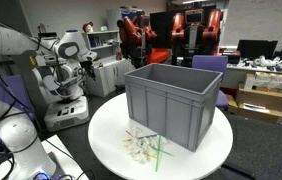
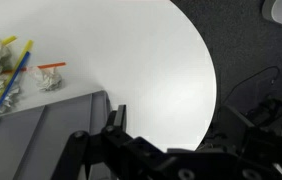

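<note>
My gripper is open in the wrist view, its dark fingers set wide apart with only bare white tabletop and some floor between them. In the exterior view the gripper is raised at the left, to the left of the bin. Crumpled paper lies on the round white table with coloured straws among it. A large grey bin stands behind them; its inside floor is hidden. The wrist view shows a small paper ball and a blue straw near the bin's edge.
Tabletop to the right of the paper in the wrist view is clear. The bin's high walls take up much of the table. Beyond it are a purple chair, cardboard boxes and red-and-black equipment. Dark carpet surrounds the table.
</note>
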